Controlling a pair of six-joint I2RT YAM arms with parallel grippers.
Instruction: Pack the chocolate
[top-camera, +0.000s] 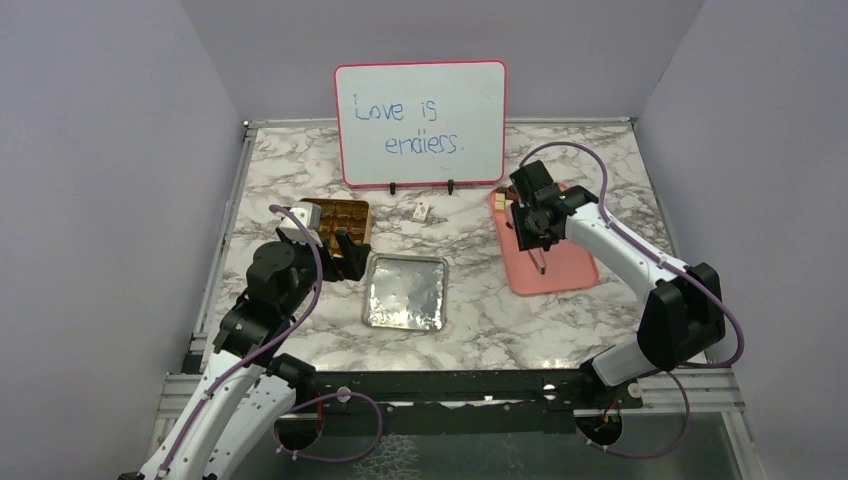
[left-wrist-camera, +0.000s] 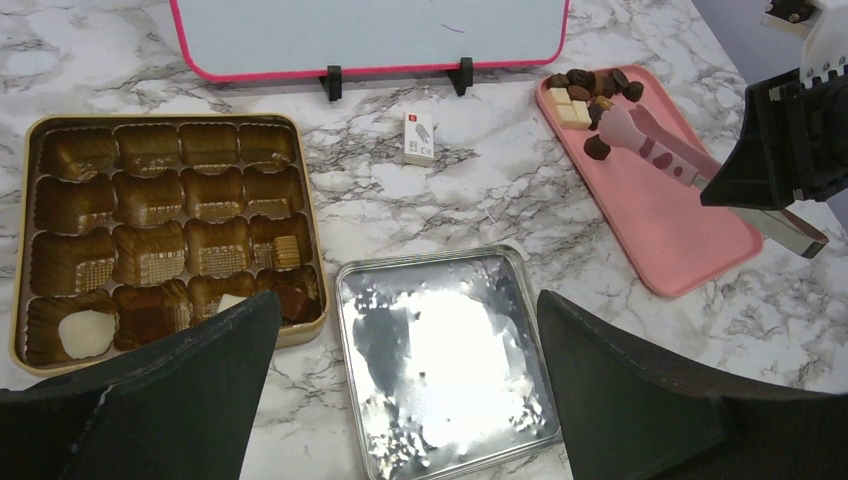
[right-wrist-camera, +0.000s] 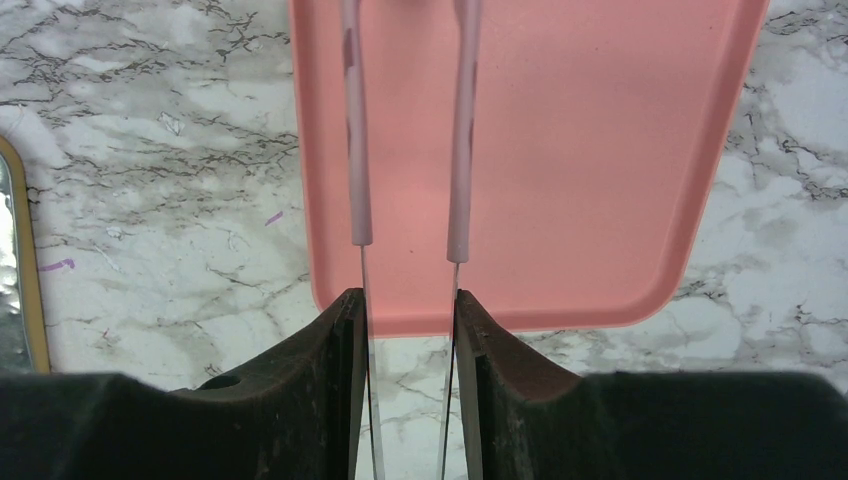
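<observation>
In the right wrist view my right gripper is shut on pink-tipped metal tongs (right-wrist-camera: 461, 170), one arm of the tongs at each finger. Their tips lie beyond that view's top edge; in the left wrist view the tips reach the chocolates (left-wrist-camera: 578, 92) at the far left corner of the pink tray (left-wrist-camera: 690, 265). Whether a piece sits between the tips, I cannot tell. My left gripper stands open and empty near the gold-brown chocolate box (left-wrist-camera: 310, 210), whose front row and one cell behind it hold pieces.
A silver tray (left-wrist-camera: 440, 350) lies empty between the box and the pink tray. Behind it are a small white carton (left-wrist-camera: 418, 140) and a whiteboard (top-camera: 420, 120) on black feet. Bare marble surrounds the silver tray.
</observation>
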